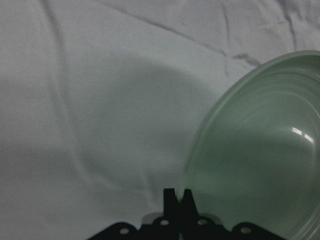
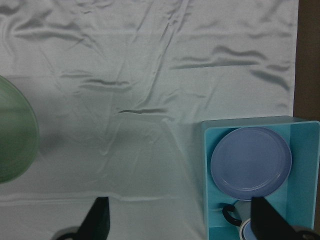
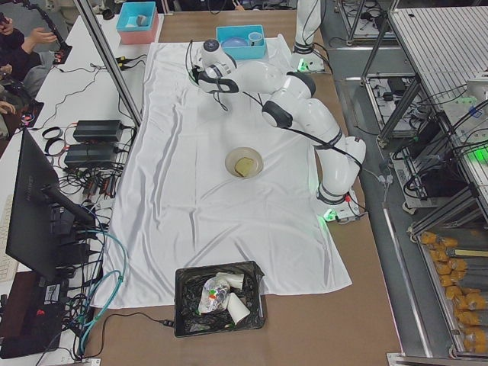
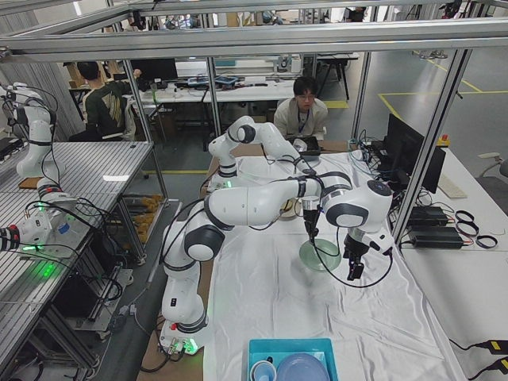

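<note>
A translucent green bowl (image 4: 321, 255) is held up above the white cloth by my left gripper. In the left wrist view my left gripper is at the rim of the green bowl (image 1: 255, 145), its two fingers close together; the rim is between them. My right gripper stands open above the cloth, with the green bowl (image 2: 12, 130) to one side and a blue bin (image 2: 295, 130) holding a blue plate (image 2: 251, 162) and a cup (image 2: 235, 212) to the other.
A beige bowl (image 3: 232, 169) with a yellow item (image 3: 243, 166) lies mid-cloth. A black bin (image 3: 179, 301) with bags and white items stands at one end; a blue bin (image 4: 254, 349) stands at the other. The cloth between is largely clear.
</note>
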